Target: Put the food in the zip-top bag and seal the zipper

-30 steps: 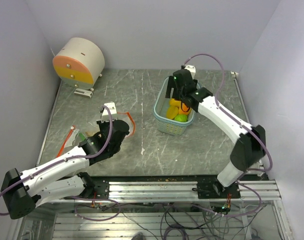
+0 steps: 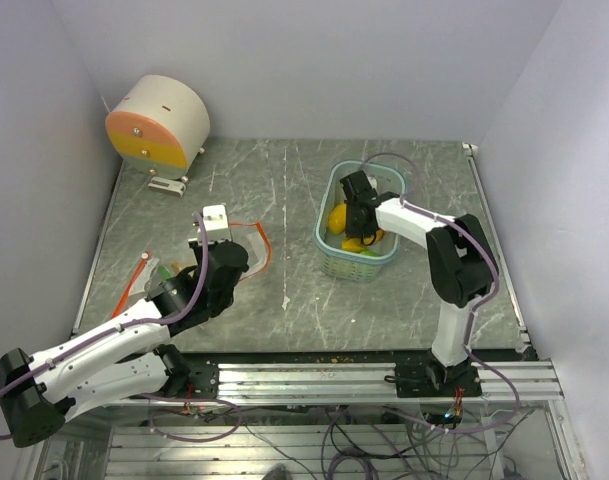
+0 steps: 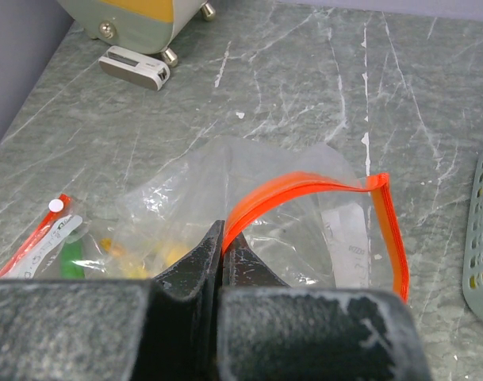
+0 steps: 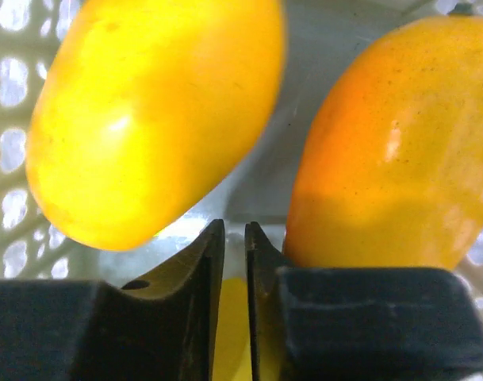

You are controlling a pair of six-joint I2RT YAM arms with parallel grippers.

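Note:
A clear zip bag (image 3: 170,202) with a red-orange zipper lies on the table, some yellow and green items visible in or under it at left. My left gripper is shut on the bag's edge at the zipper, holding the mouth raised. My right gripper is down inside the green basket (image 2: 342,264), its fingers close together between a yellow fruit (image 4: 146,111) and an orange one (image 4: 392,143); another yellow piece shows behind the fingers. Nothing shows held there.
A cream rounded box (image 2: 159,115) with orange and yellow front stands back left, a small grey bar-shaped object (image 3: 134,67) beside it. The table centre between bag and basket is clear.
My right gripper has moved down into the basket, its fingers drawing closer together. The basket has shifted slightly toward the right and front. My left arm has edged slightly left.

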